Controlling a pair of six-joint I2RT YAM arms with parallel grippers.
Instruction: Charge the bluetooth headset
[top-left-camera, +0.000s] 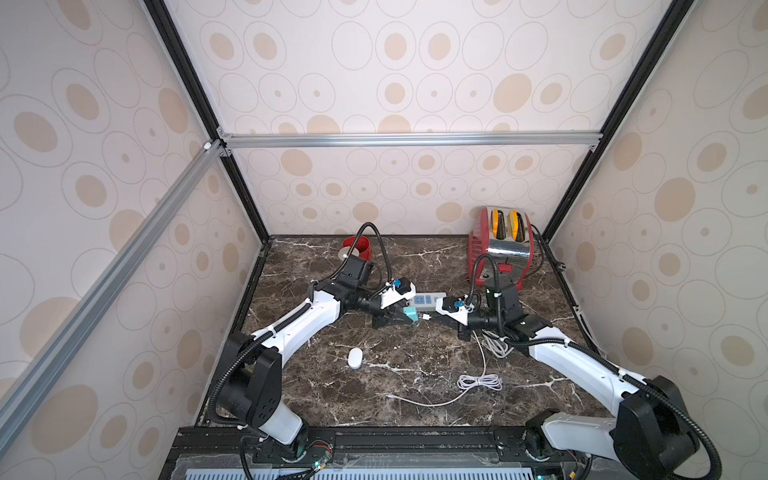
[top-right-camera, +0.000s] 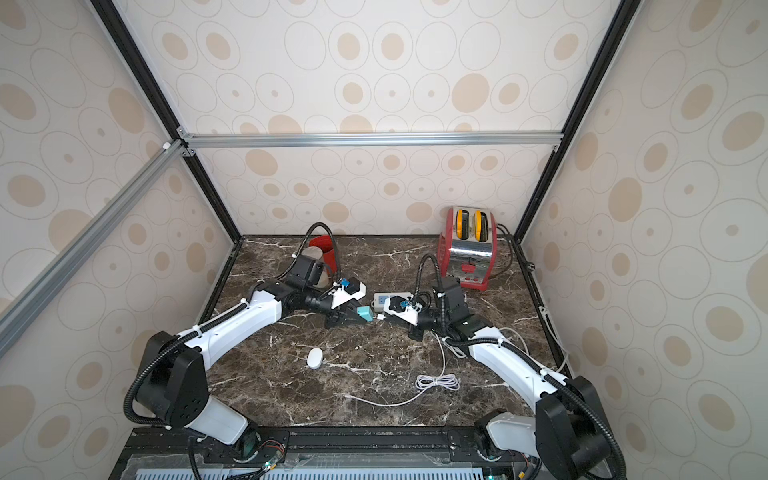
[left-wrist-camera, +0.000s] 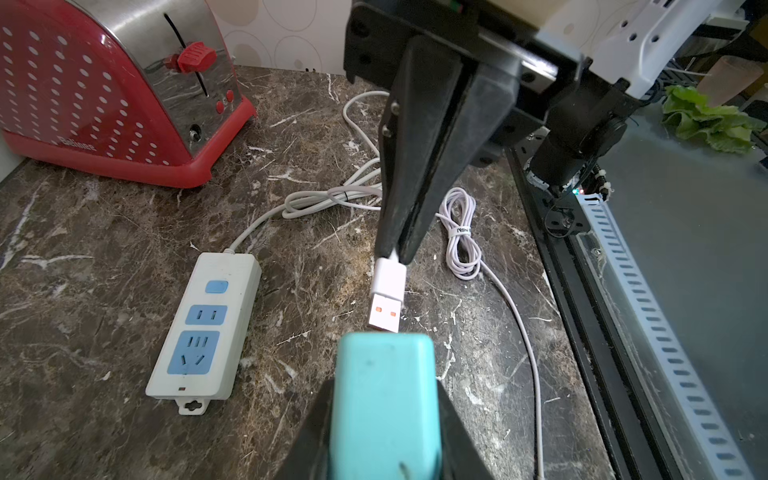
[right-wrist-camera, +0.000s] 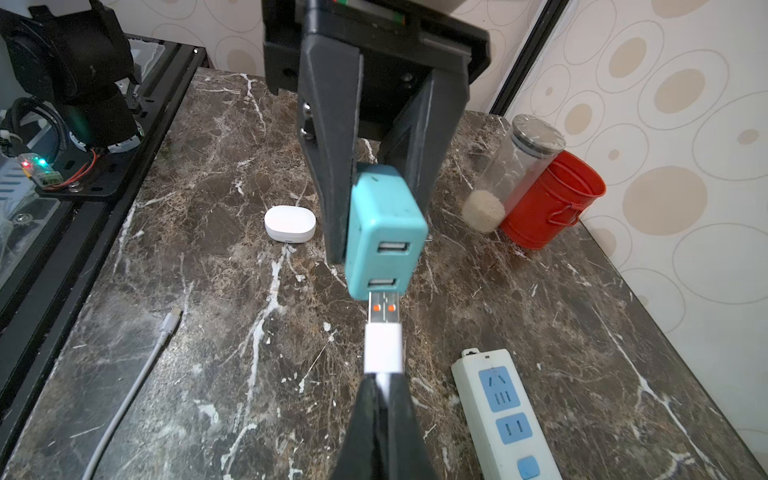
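Observation:
My left gripper is shut on a teal USB charger (right-wrist-camera: 386, 228), whose two USB ports face the right arm in the right wrist view. Opposite it, my right gripper is shut on the neck of a white USB plug (left-wrist-camera: 389, 280), metal end towards the charger. In the right wrist view the plug's tip shows just below the lower port. A small gap separates plug and charger in the top views. The white earbud case (right-wrist-camera: 290, 224) lies on the table. The cable's other end (right-wrist-camera: 169, 321) rests loose nearby.
A white power strip (left-wrist-camera: 205, 324) lies on the table behind the grippers. The red toaster (top-left-camera: 501, 244) stands back right; a red bucket (right-wrist-camera: 553, 200) and a glass jar (right-wrist-camera: 512, 172) stand back left. A bundled white cable (top-left-camera: 480, 382) lies front right.

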